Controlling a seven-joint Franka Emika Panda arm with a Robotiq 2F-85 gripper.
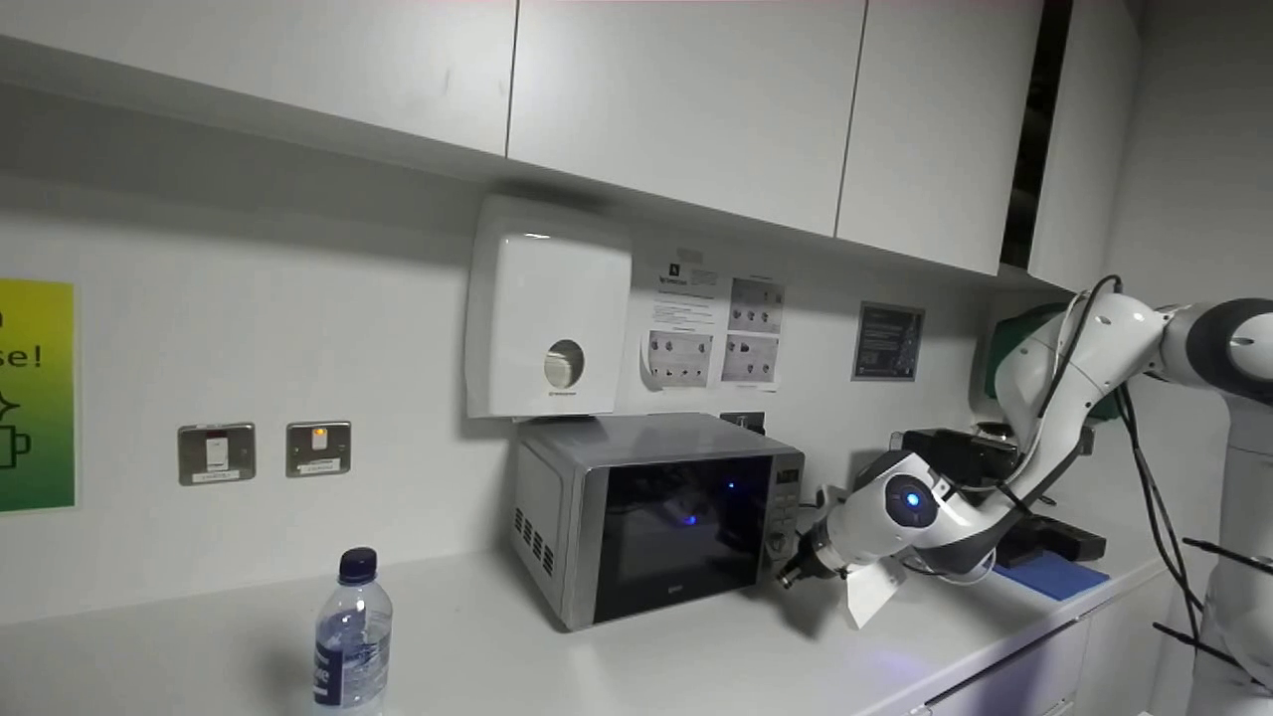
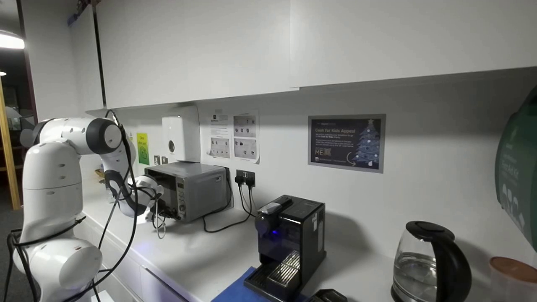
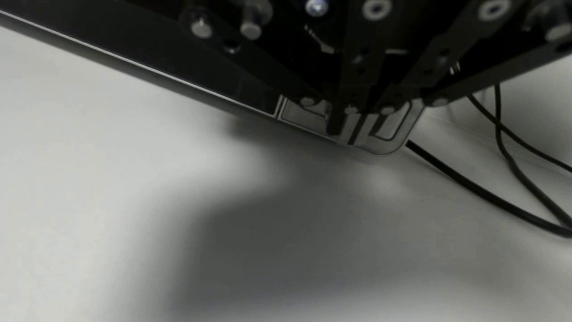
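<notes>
A silver microwave [image 1: 668, 432] with a dark glass door stands on the counter against the wall. At the lower right of its front, by the control panel [image 1: 782, 507], is my gripper [image 1: 788, 578], pointing down and left. The wrist view shows the gripper shut, with nothing visible between its fingers. Its dark tips overlap the panel's bottom buttons [image 3: 305, 119]; whether they touch the panel I cannot tell. In exterior view 2 the gripper is partly visible beyond the arm's wrist [image 2: 146, 188].
A water bottle [image 1: 353, 638] stands left of the microwave. To its right are a black coffee machine [image 2: 314, 236], a blue mat [image 2: 236, 289] and a glass kettle [image 2: 415, 269]. Power cables [image 2: 221, 230] run along the counter behind. Bare counter lies in front of the microwave.
</notes>
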